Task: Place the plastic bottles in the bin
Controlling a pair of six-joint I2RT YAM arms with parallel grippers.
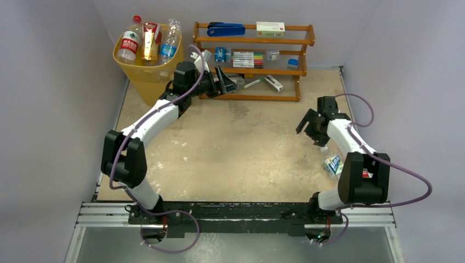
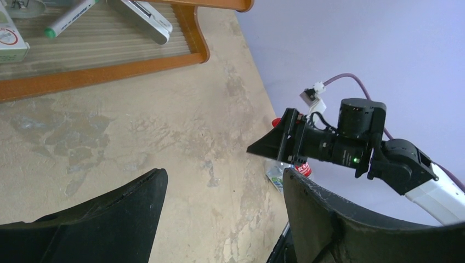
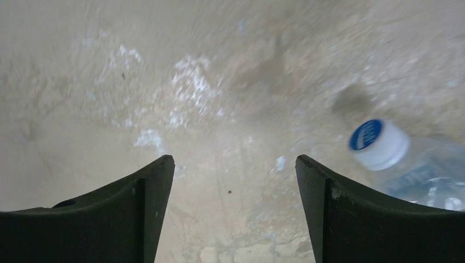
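A yellow bin at the back left holds several plastic bottles and a golden-red item. My left gripper hangs open near the shelf's lower front, nothing between its fingers. My right gripper stands open over the right of the floor, empty. Just in front of it lies a clear bottle with a white cap and green-blue label; its cap shows beside the right finger in the right wrist view. A red-labelled bottle near the right wall is mostly hidden behind the right arm.
A wooden three-tier shelf at the back holds pens, boxes, a stapler and small containers. The middle of the tan floor is bare. Grey walls bound both sides.
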